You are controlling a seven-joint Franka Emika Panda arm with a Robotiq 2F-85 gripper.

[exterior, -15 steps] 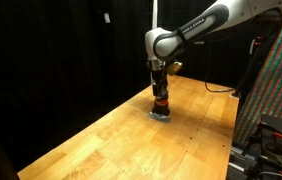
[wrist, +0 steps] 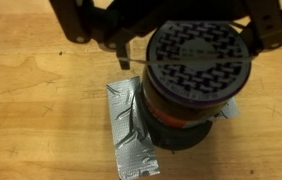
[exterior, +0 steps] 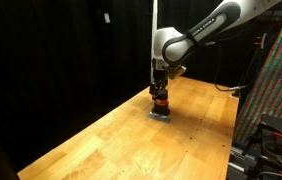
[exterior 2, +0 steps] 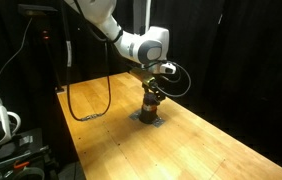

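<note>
A dark cylinder (wrist: 189, 85) with a patterned black top and an orange-red band stands upright on the wooden table. At its foot, silver tape (wrist: 131, 130) lies on the tabletop around a round black base (wrist: 179, 134). My gripper is just over the cylinder, its dark fingers apart on either side of the top. A thin pale strip (wrist: 196, 61) runs across the top from one finger side to the other; its nature is unclear. In the first exterior view, the gripper (exterior: 161, 84) hangs directly above the cylinder (exterior: 161, 102), and contact cannot be made out.
Bare wooden table (exterior: 106, 140) stretches out on the near side of the cylinder. Black curtains (exterior: 61, 60) hang along the table's back edge. A cable (exterior 2: 109, 85) loops from the arm.
The white wrist and arm have shifted slightly right in the first exterior view, with the arm's tilt changed. The cylinder stands in the same place.
</note>
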